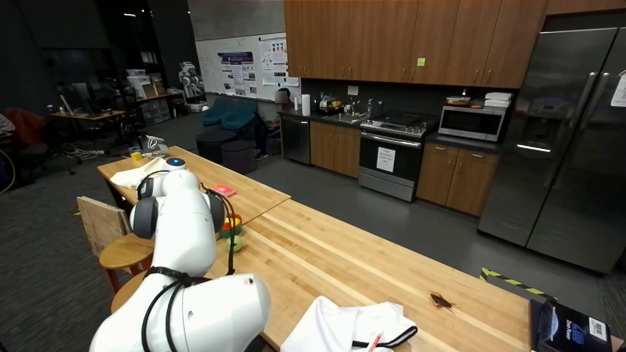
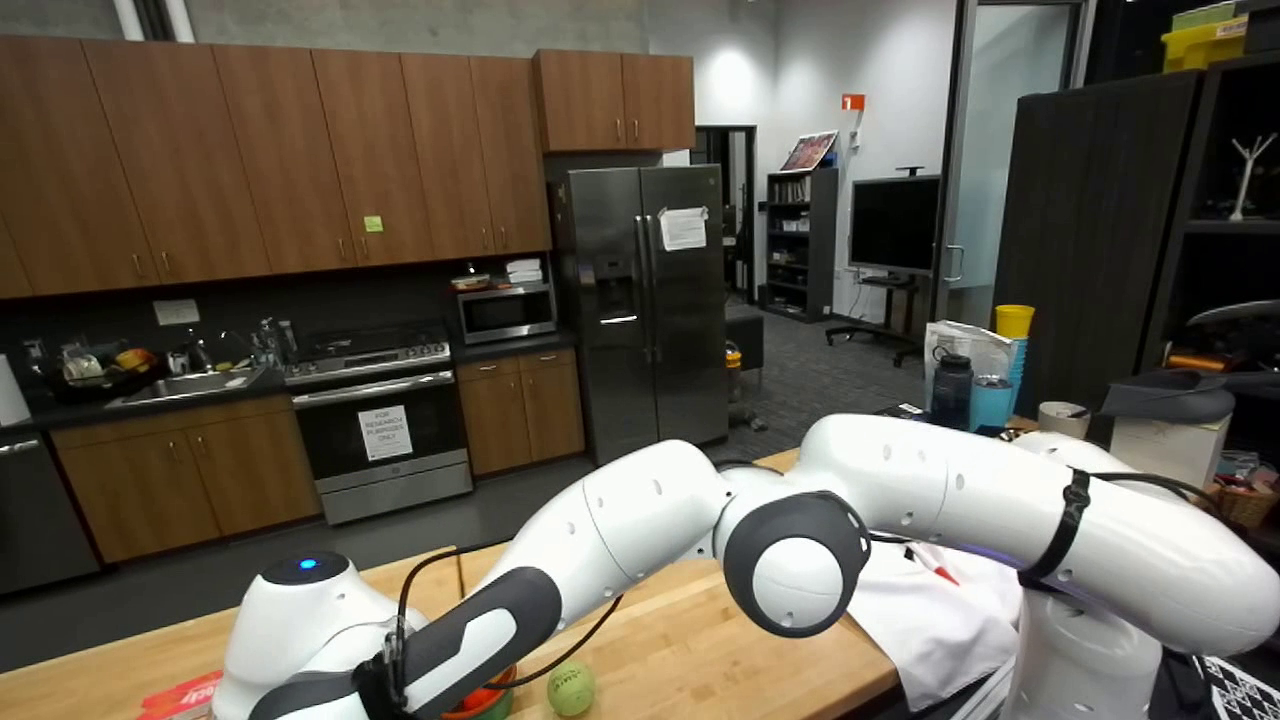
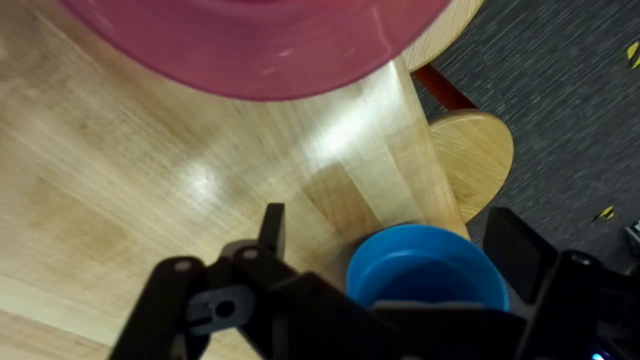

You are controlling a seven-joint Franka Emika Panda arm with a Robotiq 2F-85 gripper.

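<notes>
In the wrist view my gripper is open, its dark fingers (image 3: 273, 231) spread wide apart. A round blue container (image 3: 420, 237) shows between and beyond them, near the edge of the wooden table (image 3: 240, 168); whether the fingers straddle it or sit above it, I cannot tell. Part of a pink plate-like dish (image 3: 264, 78) fills the top of that view. Both exterior views show the white arm (image 1: 182, 234) stretched along the table, with the fingers hidden behind it.
Around the arm's far half lie a green ball (image 2: 571, 689), a bowl (image 1: 237, 225) with coloured things in it and a red packet (image 1: 223, 190). White cloth (image 1: 346, 322) and a dark insect-like object (image 1: 441, 301) lie nearer. Stools (image 3: 471, 156) stand past the table edge.
</notes>
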